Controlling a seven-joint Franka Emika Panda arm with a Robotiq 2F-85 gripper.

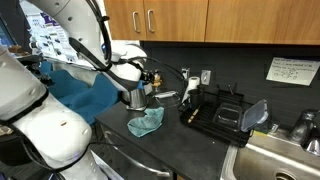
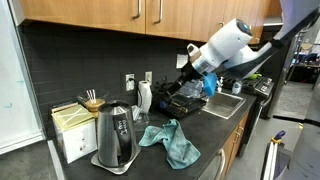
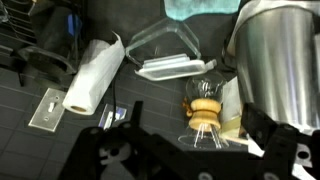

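Note:
My gripper is open over the back of the counter, its dark fingers (image 3: 112, 142) wide apart with nothing held. Below it in the wrist view are a glass carafe with a wooden collar (image 3: 206, 106) and a clear container (image 3: 163, 45). The steel kettle (image 3: 280, 65) stands to the right there, the white paper roll (image 3: 95, 76) to the left. In exterior view 1, the gripper (image 1: 152, 77) is above the kettle (image 1: 134, 97). A teal cloth (image 1: 146, 122) lies crumpled on the counter; exterior view 2 shows the cloth (image 2: 172, 143) to the right of the kettle (image 2: 117, 133).
A black dish rack (image 1: 217, 116) stands right of the paper roll, beside the sink (image 1: 264, 160). Wooden cabinets (image 1: 180, 20) hang above the back wall. Bare counter (image 1: 190, 145) lies in front of the rack.

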